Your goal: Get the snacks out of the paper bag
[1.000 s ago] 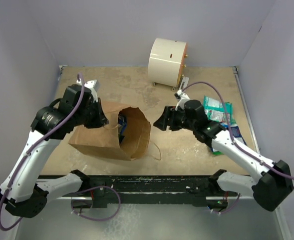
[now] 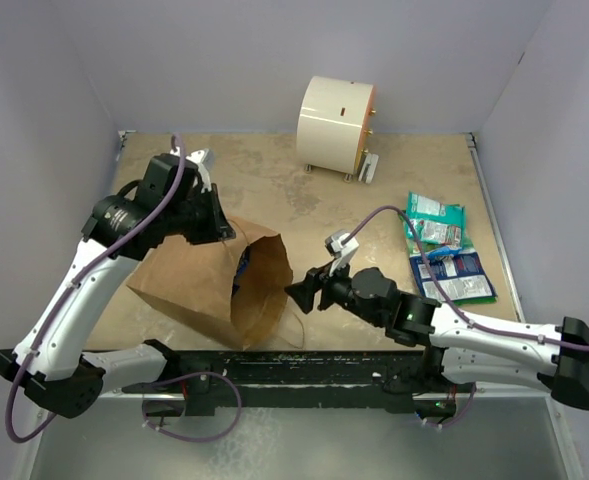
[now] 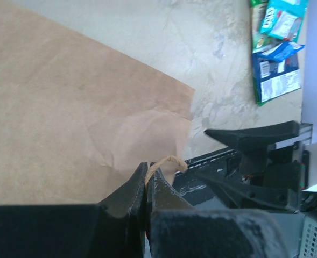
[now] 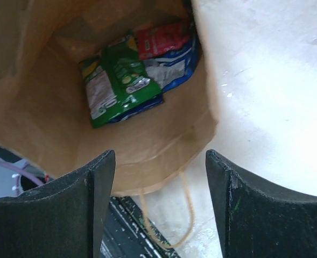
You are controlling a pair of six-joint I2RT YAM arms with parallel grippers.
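The brown paper bag (image 2: 189, 275) lies on its side at the left of the table, its mouth facing right. Its thin cord handle (image 3: 166, 160) is pinched by my left gripper (image 2: 226, 236), which is shut. Deep in the bag, the right wrist view shows a green packet (image 4: 127, 75), a red packet (image 4: 162, 40) and a blue packet (image 4: 180, 69). My right gripper (image 2: 300, 298) is just outside the mouth, fingers apart and nothing between them. Taken-out snacks, a teal packet (image 2: 436, 218) and a dark blue packet (image 2: 456, 278), lie at the table's right.
A cream drum-shaped object (image 2: 334, 125) stands at the back centre. Bare table (image 2: 264, 180) stretches between it and the bag. A loose cord loop (image 4: 189, 215) hangs from the bag's lower lip, close to my right fingers. Walls close in both sides.
My right gripper came left to the bag's mouth. The left gripper moved a little to the right and back with the handle. The bag has turned and tilted.
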